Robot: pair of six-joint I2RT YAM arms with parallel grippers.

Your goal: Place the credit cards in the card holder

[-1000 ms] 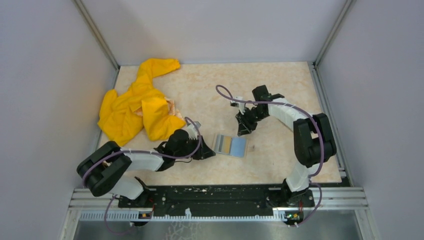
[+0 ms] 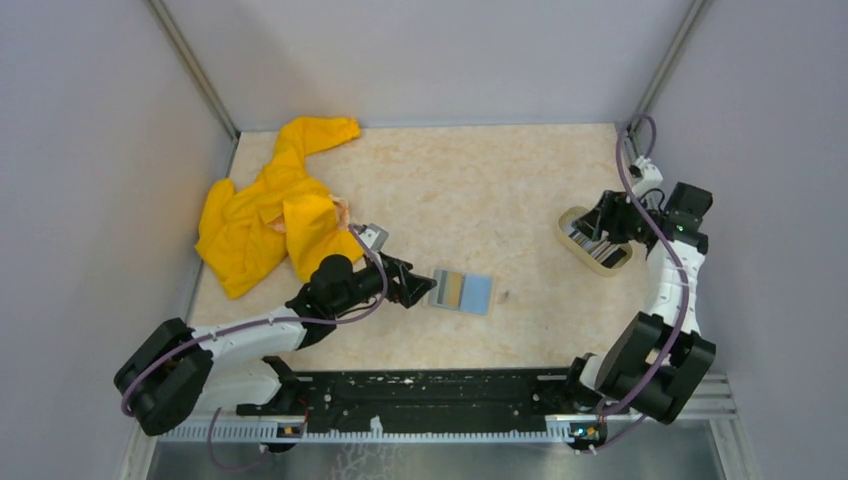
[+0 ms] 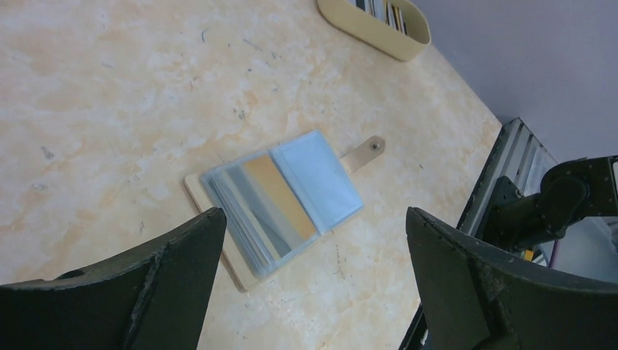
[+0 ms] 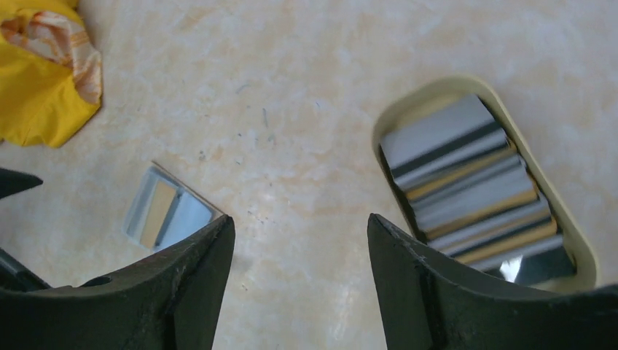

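The card holder (image 2: pixel 452 290) lies flat at the front middle, with blue, tan and grey cards (image 3: pixel 277 197) in it. My left gripper (image 2: pixel 418 283) stands open just left of it, nothing between its fingers. At the right, an oval cream tray (image 2: pixel 570 247) holds several cards (image 4: pixel 466 189). My right gripper (image 2: pixel 598 220) is over that tray, its fingers apart with nothing seen between them.
A yellow cloth (image 2: pixel 250 225) is heaped at the back left. The middle and back of the table are otherwise clear. Walls enclose the table at the sides and back.
My right gripper has swung from above the card holder rightward to over the cream tray. My left gripper has shifted slightly back and up in the top view.
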